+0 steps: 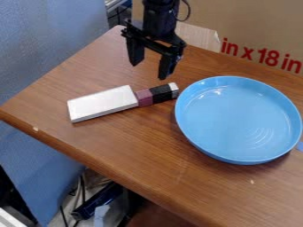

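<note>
My black gripper (pixel 151 58) hangs at the top centre over the wooden table, its two fingers spread apart with nothing visible between them. Below it lies a flat white object (pixel 103 104) with a maroon and black end section (pixel 154 95) tipped by a small pale piece. To the right of that sits a round light blue plate (pixel 236 121).
Behind the table stands a cardboard box (pixel 256 35) with red lettering. A blue-grey surface (pixel 42 53) borders the table on the left, with clutter below its edge. The table's back-left part (pixel 89 66) and its front are clear.
</note>
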